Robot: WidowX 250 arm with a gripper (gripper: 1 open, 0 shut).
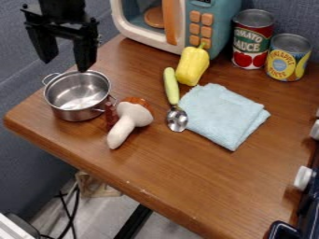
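My black gripper (65, 54) hangs in the upper left, above a small steel pot (77, 98); whether anything is between its fingers is hard to tell. The pot sits near the table's left edge. A toy mushroom (130, 121) with an orange cap and pale stem lies to its right, with a small dark red bottle (110, 114) between them.
A spoon (177, 119) with a pale handle, a yellow pepper (192, 64) and a folded blue cloth (225, 115) lie right of centre. A toy microwave (162, 19) and two cans (251, 42) stand at the back. The front of the wooden table (200, 187) is clear.
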